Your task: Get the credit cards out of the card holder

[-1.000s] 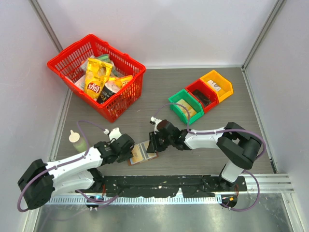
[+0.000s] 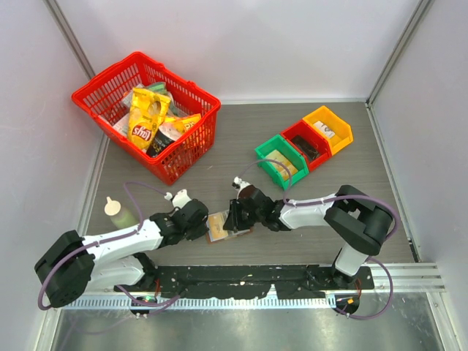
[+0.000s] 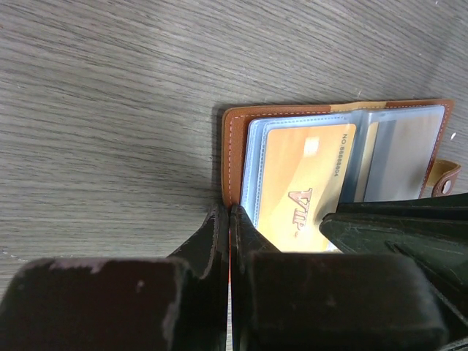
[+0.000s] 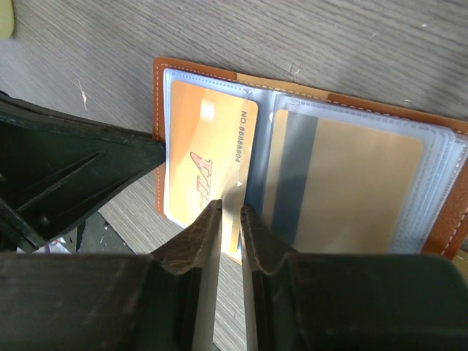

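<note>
The brown card holder (image 2: 219,226) lies open on the table between both grippers, clear sleeves facing up. A gold VIP card (image 3: 300,175) fills its left sleeve; a second gold card (image 4: 344,183) with a dark stripe sits in the sleeve beside it. My left gripper is shut, its tips at the holder's left edge. My right gripper has its tips on the inner edge of the VIP card, close together with a narrow gap; whether they pinch anything is unclear.
A red basket (image 2: 197,139) of snacks stands at back left, with a pale bottle (image 2: 121,216) below it. Green, red and yellow bins (image 2: 329,115) stand at back right. Bare table lies behind the holder and on the right.
The card holder and my left gripper have shifted to the right in the top view over the last second, with the holder still between both grippers.
</note>
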